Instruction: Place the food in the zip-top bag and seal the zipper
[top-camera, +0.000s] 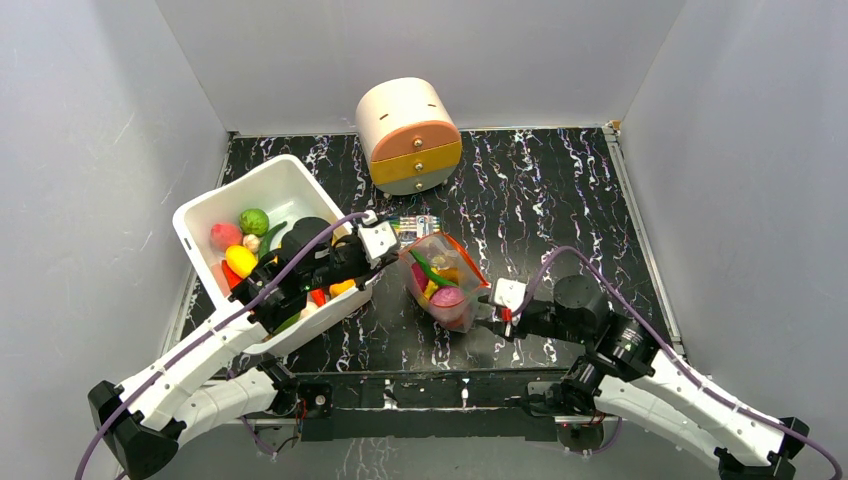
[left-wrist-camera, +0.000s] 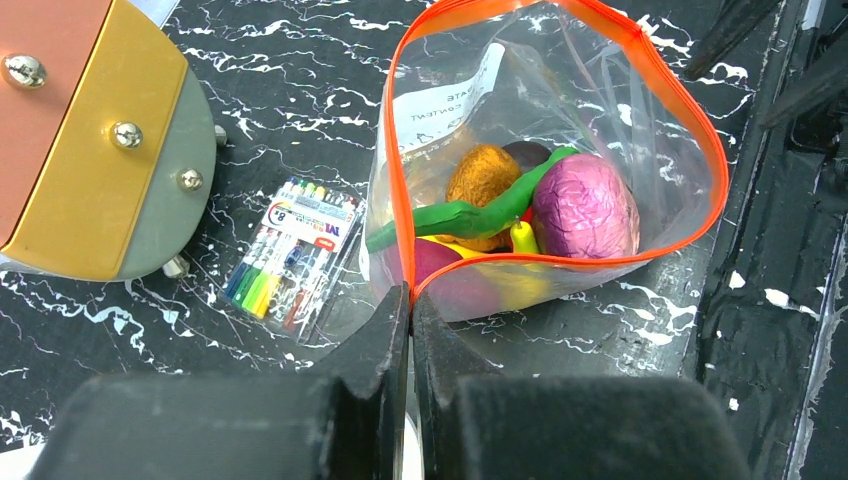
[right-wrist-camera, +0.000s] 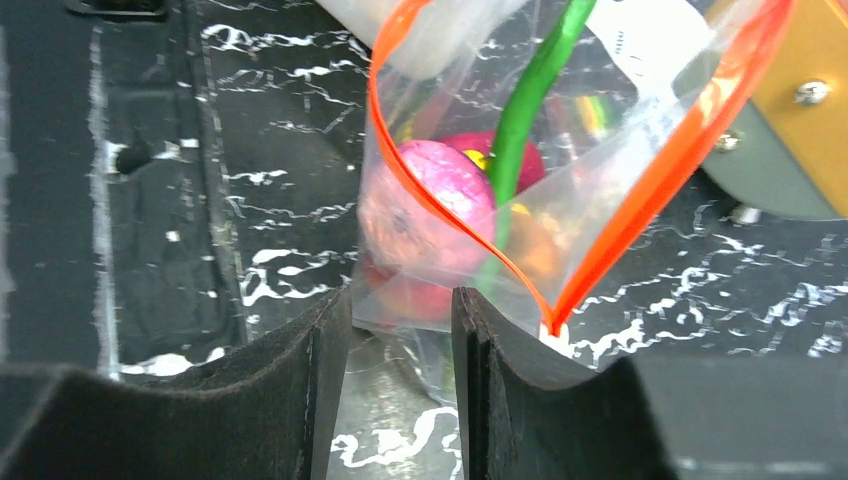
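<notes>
The clear zip bag (top-camera: 445, 300) with orange zipper (left-wrist-camera: 713, 150) stands open mid-table, holding a purple cabbage (left-wrist-camera: 585, 205), green bean pod (left-wrist-camera: 455, 215), brown potato-like piece (left-wrist-camera: 480, 175) and yellow pieces. My left gripper (top-camera: 395, 250) is at the bag's left corner; in the left wrist view its fingertips (left-wrist-camera: 398, 310) are shut on the zipper corner. My right gripper (top-camera: 488, 310) is open beside the bag's right side, the bag's clear plastic showing between its fingers in the right wrist view.
A white bin (top-camera: 195, 220) of toy produce stands at left. A small drawer cabinet (top-camera: 410, 120) is at the back, with a pen pack (left-wrist-camera: 285, 250) before it. The table is clear at back right.
</notes>
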